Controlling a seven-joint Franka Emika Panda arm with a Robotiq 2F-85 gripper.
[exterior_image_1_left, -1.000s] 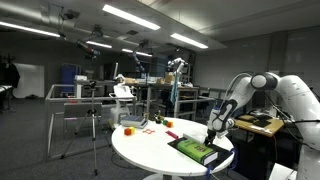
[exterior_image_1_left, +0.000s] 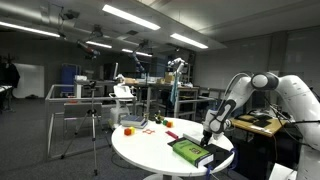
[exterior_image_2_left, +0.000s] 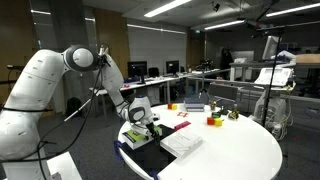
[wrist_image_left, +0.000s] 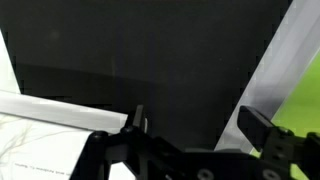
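My gripper stands open, its two dark fingers apart with nothing between them. Beneath it in the wrist view is a dark flat surface (wrist_image_left: 150, 60) bounded by pale rims. In exterior view 1 the gripper (exterior_image_1_left: 207, 139) is low over the right part of the table, close to a green and black box or board (exterior_image_1_left: 188, 150). From the other side, exterior view 2 has the gripper (exterior_image_2_left: 148, 134) above the dark area (exterior_image_2_left: 150, 160), between green material (exterior_image_2_left: 134, 134) and a white box (exterior_image_2_left: 184, 143). Contact with any of them cannot be told.
The round white table (exterior_image_1_left: 145, 151) has free room on its left. Small red and yellow objects (exterior_image_2_left: 215, 121) sit farther back, with a red item (exterior_image_2_left: 182, 126) closer in. A blue strip (exterior_image_2_left: 130, 162) lies along the near edge of the dark area.
The arm's end has shifted slightly to the left and down in exterior view 1, over the green and black box. Small objects at the back of the table look unmoved.
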